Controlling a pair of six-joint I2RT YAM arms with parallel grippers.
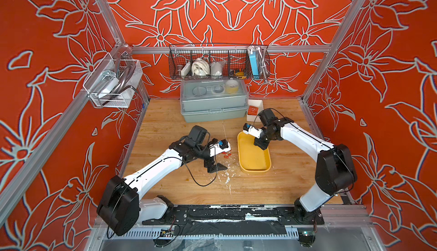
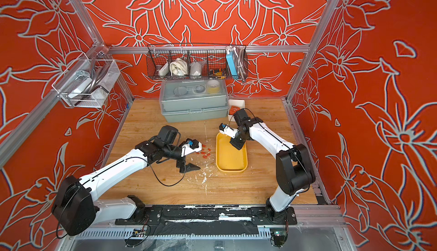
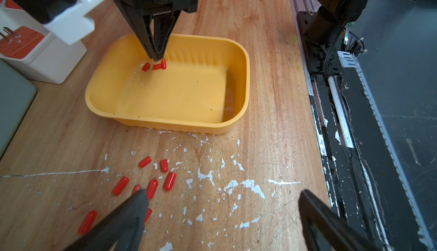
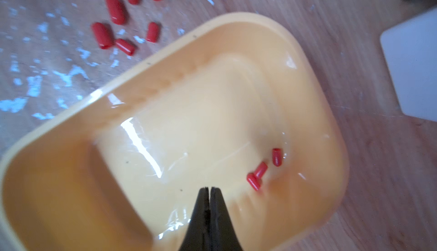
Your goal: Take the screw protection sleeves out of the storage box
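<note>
The storage box (image 3: 236, 119) is a yellow open tray. Three small red sleeves (image 4: 277, 157) lie in it, grouped at its far end on the floor. Over the tray hangs my right gripper; its fingertips meet, and nothing shows between them. On the wood to the tray's left, several loose red sleeves (image 3: 152, 188) are scattered. Beside these, my left gripper holds its two fingers (image 3: 120, 226) wide apart, low over the table, with bare wood in the gap.
Behind the tray stands a white box (image 1: 260, 103) with red contents. A grey-green lidded case (image 1: 214, 100) takes up the back of the table. Bare wood (image 1: 291, 173) lies right of the tray. Pale scuffs mark the tabletop near the loose sleeves.
</note>
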